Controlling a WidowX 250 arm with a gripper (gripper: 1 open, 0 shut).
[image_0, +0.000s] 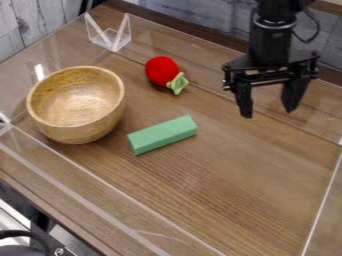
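My black gripper (269, 92) hangs at the upper right above the wooden table, open, with its fingers apart and nothing seen between them. To its left lies a red round object (163, 70) with a green part at its lower right. A green block (162, 135) lies lower, left of centre, and a tan bowl (75, 128) stands at the left. The gripper is apart from all three.
A small clear plastic holder (107, 36) stands at the top left. The right and lower parts of the table (227, 200) are clear. Dark walls or edges border the top.
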